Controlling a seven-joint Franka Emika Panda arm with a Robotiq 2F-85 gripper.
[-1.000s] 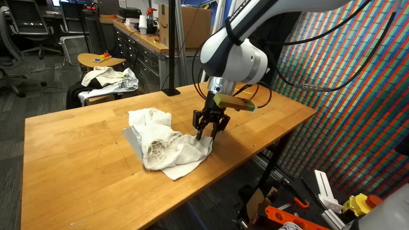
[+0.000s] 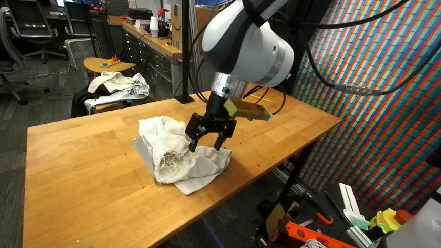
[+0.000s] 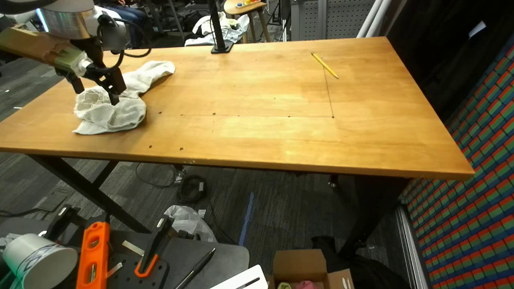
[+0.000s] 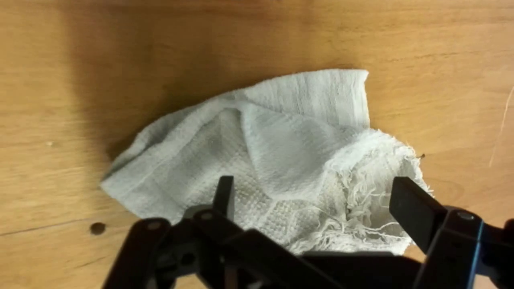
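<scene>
A crumpled white cloth (image 2: 173, 155) lies in folds on the wooden table, its frayed end (image 2: 172, 163) facing the front. My gripper (image 2: 205, 148) hangs over the cloth's right part, fingers apart and nothing between them. From the other side, the gripper (image 3: 96, 98) shows over the cloth (image 3: 113, 115) near the table's left end. In the wrist view the cloth (image 4: 289, 159) spreads below my open gripper, with loose threads near the right finger (image 4: 414, 207). Part of the cloth is hidden behind the gripper body there.
A yellow pencil (image 3: 325, 65) lies far off on the table (image 3: 250, 96), which is otherwise largely bare. A black post (image 2: 184, 53) rises at the back edge. A side surface with an orange level (image 3: 93, 255) and other tools stands in front, apart from the table.
My gripper has risen and moved left, from the cloth's right corner to above its right part. The fingers are wider apart. The cloth lies nearly as before, its right corner slightly shifted.
</scene>
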